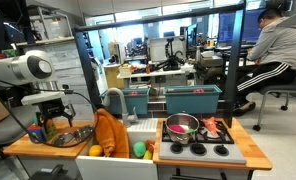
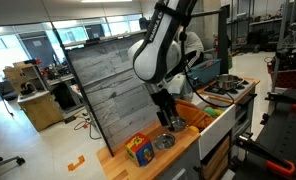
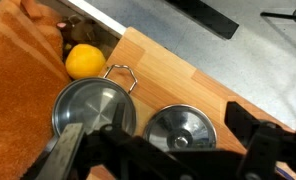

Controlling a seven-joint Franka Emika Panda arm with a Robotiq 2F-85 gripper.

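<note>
My gripper stands open above the wooden counter, its dark fingers (image 3: 72, 140) spread apart. Under it are two round metal objects. The left one, a deeper pan (image 3: 94, 98) with a wire handle, lies next to the orange towel (image 3: 16, 80). A metal lid with a centre knob sits to its right, and the gripper's body hides its lower part. Nothing shows between the fingers. From the side, the gripper (image 2: 171, 116) appears over the counter close to the pan and lid, beyond a multicoloured box (image 2: 140, 150).
A yellow-orange fruit (image 3: 85, 61) lies in the sink by the towel. To the right in the first exterior view, a pot (image 1: 182, 127) stands on the stove (image 1: 202, 150). Teal bins (image 1: 192, 99) stand behind. The sink divides the stove from the wooden counter.
</note>
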